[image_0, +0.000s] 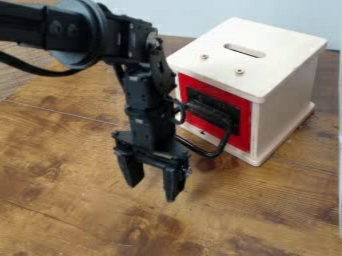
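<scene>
My black gripper (152, 180) hangs pointing down over the wooden table, its two fingers apart with nothing between them. Behind it to the right sits a pale wooden box (278, 90) with a slot and two small fasteners on its top. Its front face carries a red panel (246, 140) with a black part mounted on it, partly hidden behind my arm and its cable.
The wooden table (80, 220) is bare in front and to the left. A pale wall runs behind the box, and a light edge shows at the far right.
</scene>
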